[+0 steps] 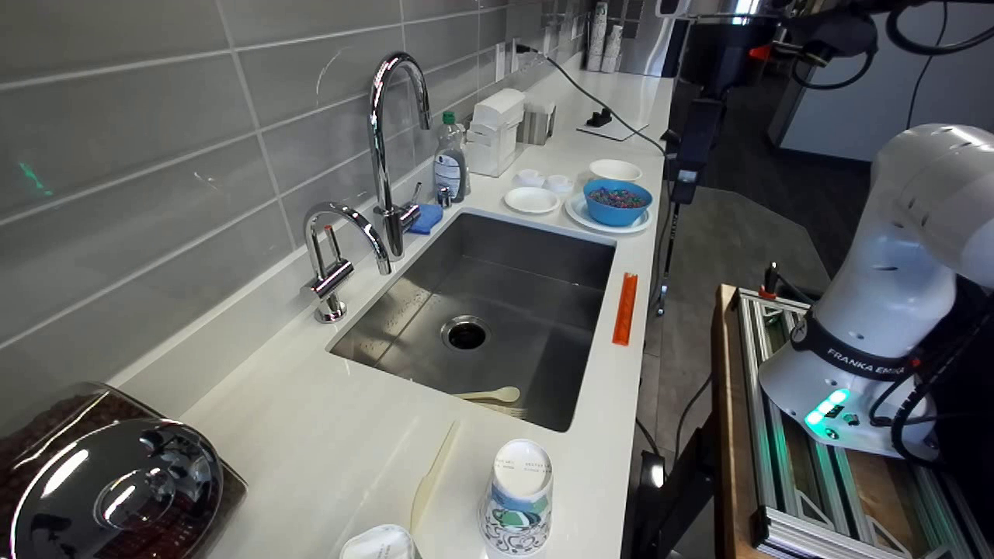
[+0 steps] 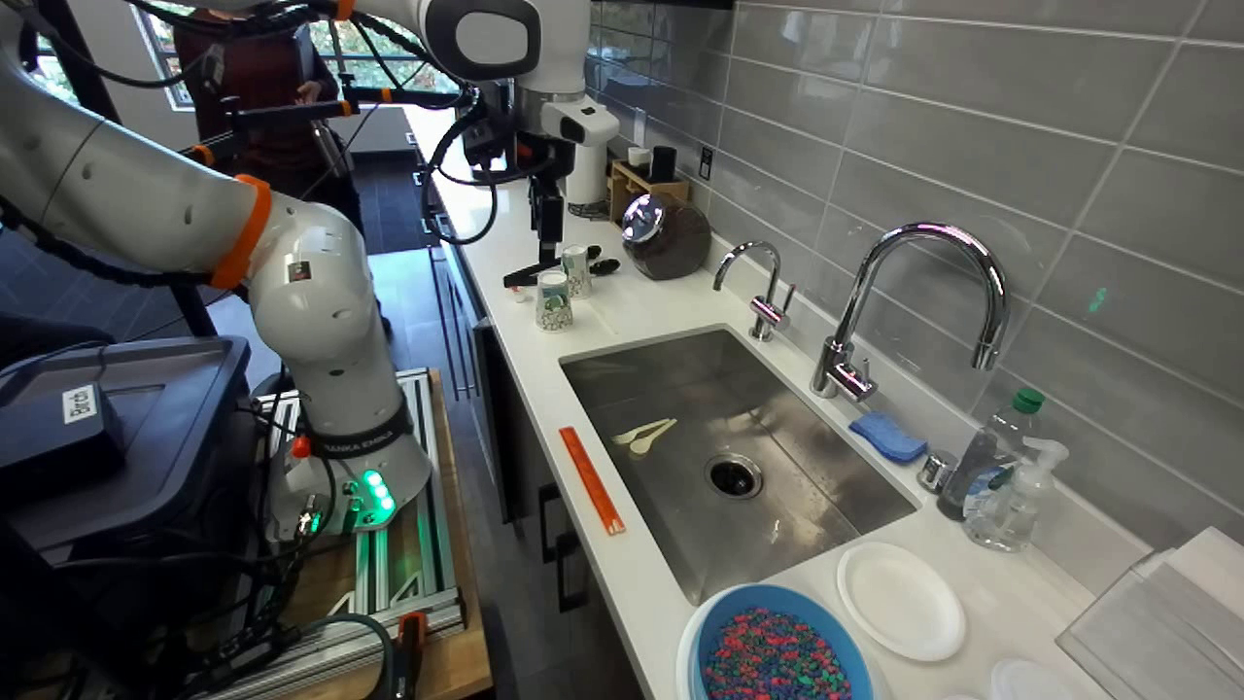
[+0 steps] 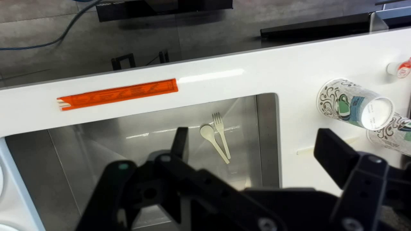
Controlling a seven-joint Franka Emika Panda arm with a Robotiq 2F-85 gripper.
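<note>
My gripper stands open in the wrist view, its two black fingers wide apart and nothing held between them. In exterior view 2 the gripper hangs above the counter at the far end, close to the cups. A pale spoon and a pale fork lie side by side on the floor of the steel sink. A pale knife rests on the counter near two patterned paper cups, one upside-down cup and another cup cut off by the frame.
An orange chopstick packet lies along the sink's right edge. Beyond the sink stand a blue bowl of colourful bits and a white plate. Two taps, including the tall faucet, rise to the left of the sink. A lidded jar occupies the near corner.
</note>
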